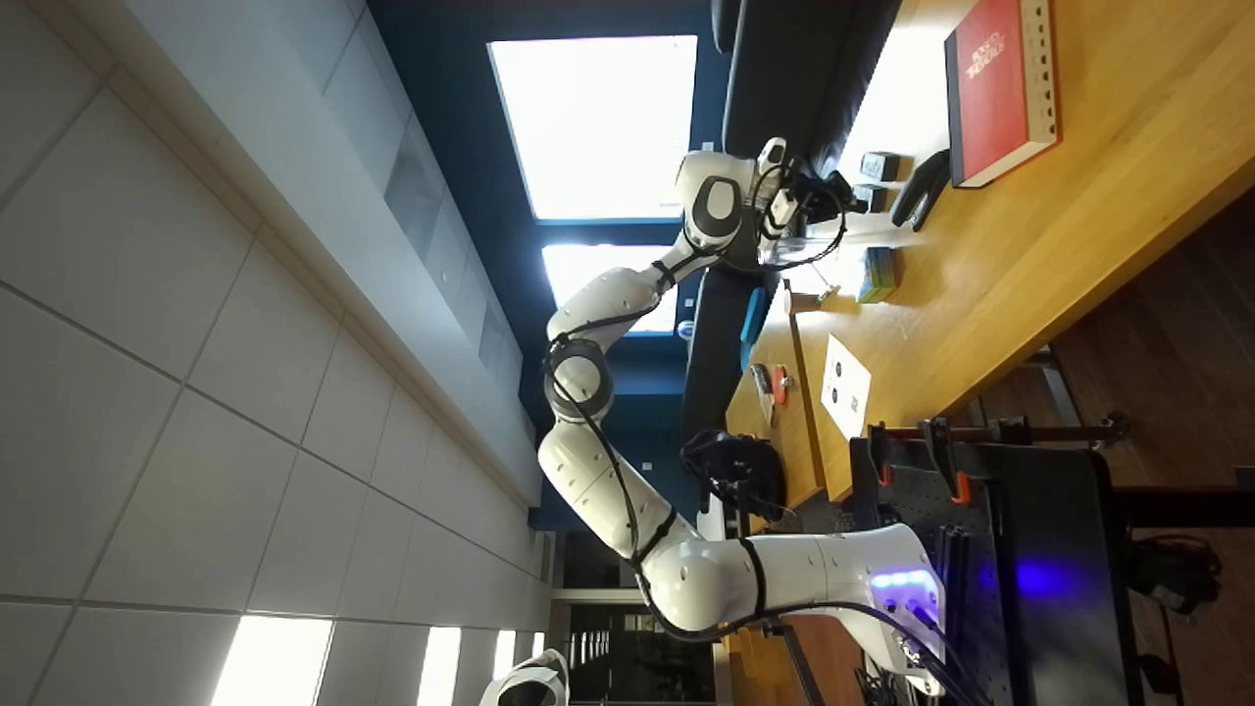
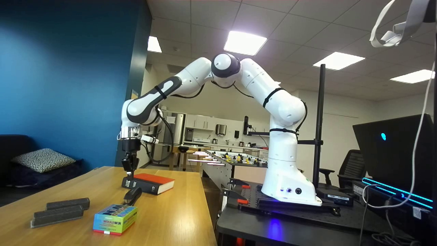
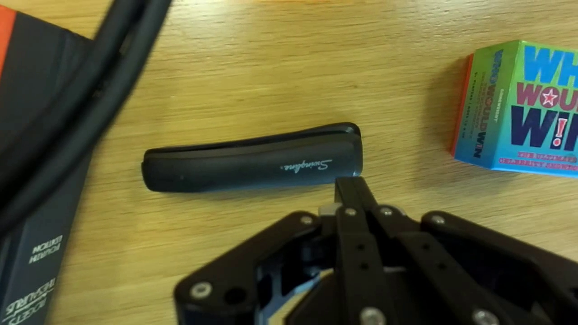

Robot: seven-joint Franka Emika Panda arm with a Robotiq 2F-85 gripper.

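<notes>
Fingers together, my gripper is shut with nothing showing between its fingers; the wrist view looks down on the table beneath it. A black Swingline stapler point(image 3: 249, 162) lies there, its wider end just beyond the fingertips in the picture. In exterior view 2 the gripper point(image 2: 129, 173) hangs in front of the thick red and black thesaurus point(image 2: 153, 178), with the stapler point(image 2: 132, 196) on the wood nearer the camera. Exterior view 1, turned on its side, has the gripper point(image 1: 856, 202) above the table, apart from the stapler point(image 1: 924, 188).
A small colourful card box point(image 3: 542, 108) sits right of the stapler in the wrist view. Two dark grey blocks point(image 2: 61, 215) lie across from that box. Cables cross the wrist view's left side over the book point(image 3: 24, 287). A white sheet point(image 1: 844, 386) lies toward the arm's base.
</notes>
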